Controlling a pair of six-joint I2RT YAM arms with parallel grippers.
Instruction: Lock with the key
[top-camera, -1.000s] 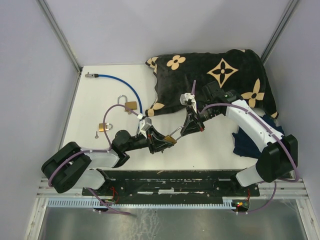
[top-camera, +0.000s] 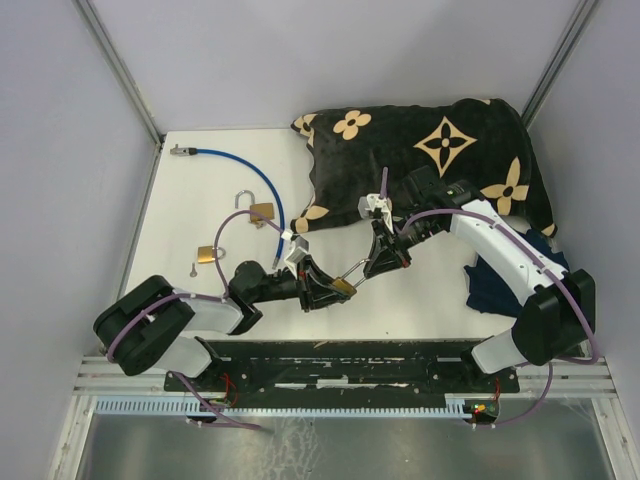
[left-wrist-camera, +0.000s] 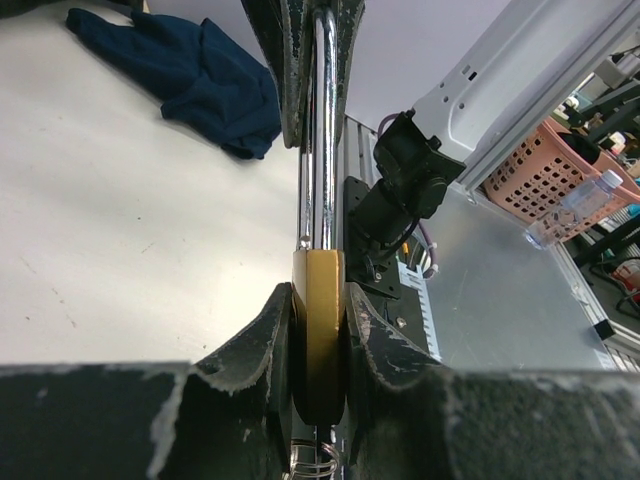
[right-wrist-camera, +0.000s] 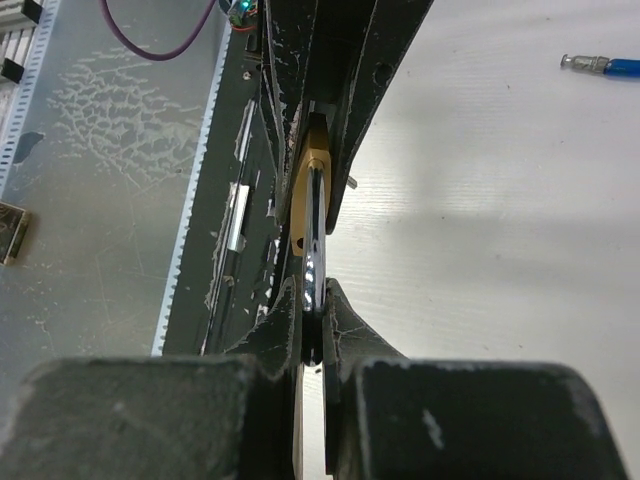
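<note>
A brass padlock (top-camera: 344, 287) is held above the front middle of the table, with my left gripper (top-camera: 334, 291) shut on its body. In the left wrist view, the body's narrow brass edge (left-wrist-camera: 322, 300) lies between dark fingers. From the other side my right gripper (top-camera: 366, 270) is shut on the chrome shackle (left-wrist-camera: 318, 190). In the right wrist view the shackle (right-wrist-camera: 314, 240) runs from the body into the fingertips. Whether both shackle legs are fully seated I cannot tell. A wire ring (left-wrist-camera: 313, 460) shows below the body; any key in the lock is hidden.
Two other brass padlocks, one closer (top-camera: 207, 254) and one farther (top-camera: 262, 212), lie on the left, with a small key (top-camera: 193, 270). A blue cable (top-camera: 245, 165) curves behind them. Dark patterned cloth (top-camera: 400, 140) covers the back; navy cloth (top-camera: 495, 290) lies right.
My left arm and gripper have shifted slightly to the right, and the padlock sits marginally lower in the view. The right gripper stays almost in place, with the same hold on the shackle.
</note>
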